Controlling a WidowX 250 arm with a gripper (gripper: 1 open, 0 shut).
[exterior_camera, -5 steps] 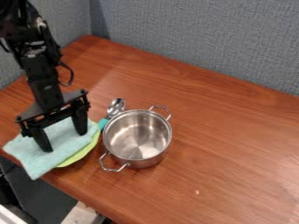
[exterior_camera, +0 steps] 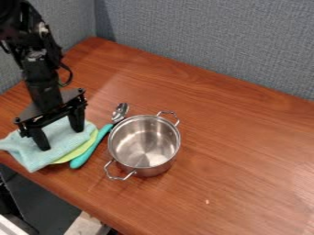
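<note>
My black gripper (exterior_camera: pixel 59 134) is at the left of the table, low over a pale mint cloth (exterior_camera: pixel 32 151), its two fingers down on the cloth. Whether they pinch fabric is unclear. Part of a light green plate (exterior_camera: pixel 76 152) shows from under the cloth. A spoon with a teal handle (exterior_camera: pixel 97 145) and a metal bowl (exterior_camera: pixel 119 112) lies just to the right of the cloth. A steel pot (exterior_camera: pixel 143 144) with two handles stands to the right of the spoon.
The wooden table (exterior_camera: pixel 240 156) is clear across its right half and back. A grey padded wall (exterior_camera: pixel 215 37) runs behind it. The table's left edge is close below the cloth.
The gripper has shifted slightly, and the cloth has drawn up and left from the front, uncovering more of the spoon's teal handle.
</note>
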